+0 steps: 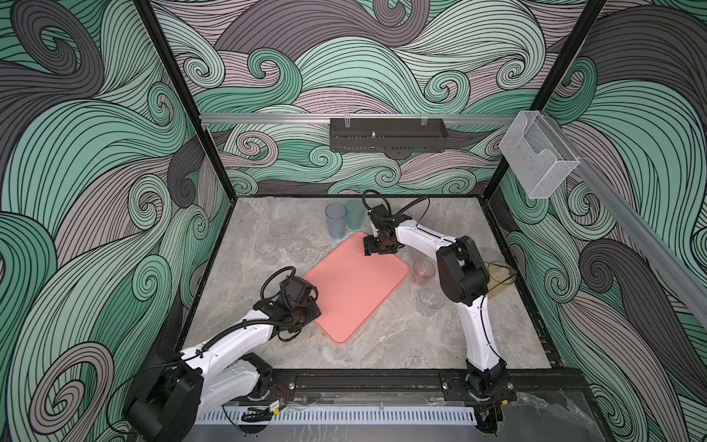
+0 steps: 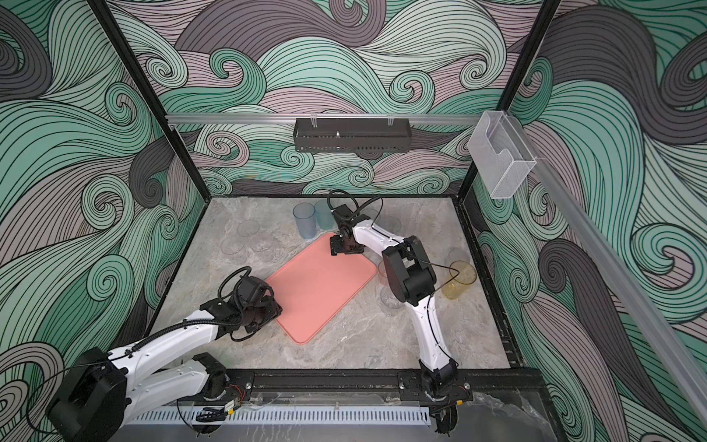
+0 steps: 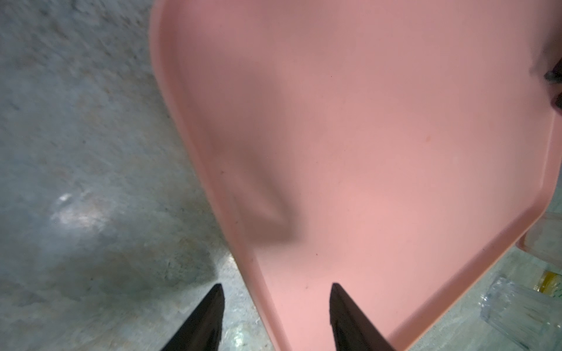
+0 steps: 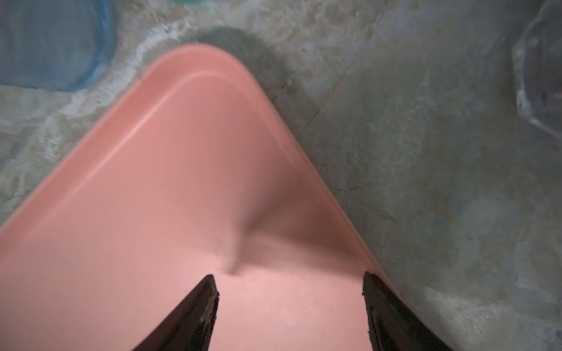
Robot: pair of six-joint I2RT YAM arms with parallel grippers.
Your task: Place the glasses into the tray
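Note:
The pink tray (image 1: 353,287) lies mid-table with no glass on it. My left gripper is part open, empty, low over the tray's near-left rim. My right gripper stands open and empty over the far part of the tray. A blue glass (image 1: 336,217) and a teal glass (image 1: 355,212) stand behind the tray. Clear glasses (image 1: 294,243) stand on the left. To the right are a pink glass (image 1: 422,272), a clear glass (image 1: 431,298) and an amber glass (image 2: 456,280). Another clear glass (image 4: 544,70) is beside the tray near my right gripper.
The table (image 1: 228,294) is bare along much of the near edge. A mesh basket (image 1: 537,154) and a black shelf (image 1: 386,136) hang above the table on rails.

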